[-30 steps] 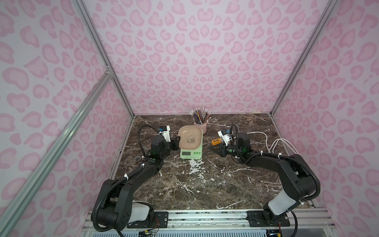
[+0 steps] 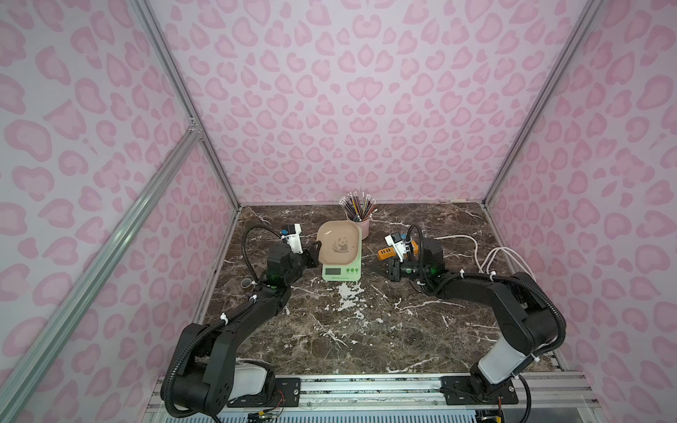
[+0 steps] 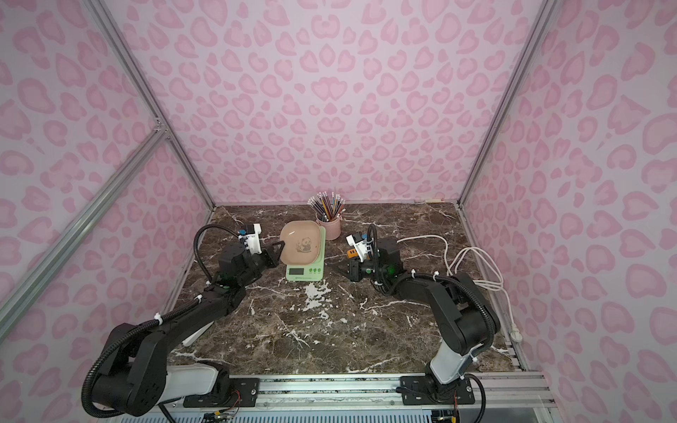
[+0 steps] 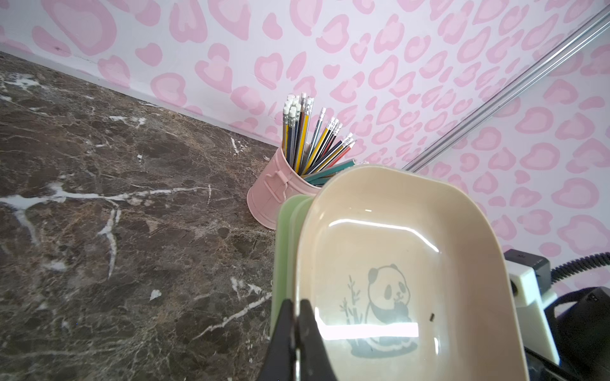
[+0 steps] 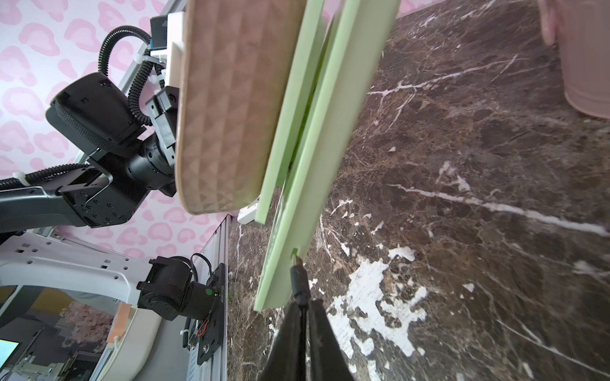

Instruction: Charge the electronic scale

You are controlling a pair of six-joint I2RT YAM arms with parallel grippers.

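The pale green electronic scale carries a beige panda tray in the middle of the table. In the left wrist view, the tray's near rim runs between the fingers of my left gripper, which is shut on it. A slim black plug with a metal tip protrudes from my right gripper, shut around it. That tip meets the small port opening in the scale's side, or lies just short of it; how deep it sits cannot be told. The plug's cable is hidden in that view.
Behind the scale stands a pink cup of pencils. An orange power strip lies beside the right gripper, and white cable coils at the right. The table's front is clear.
The scale and tray have shifted slightly back and left with my left gripper. My right gripper has moved a little left, toward the scale's side.
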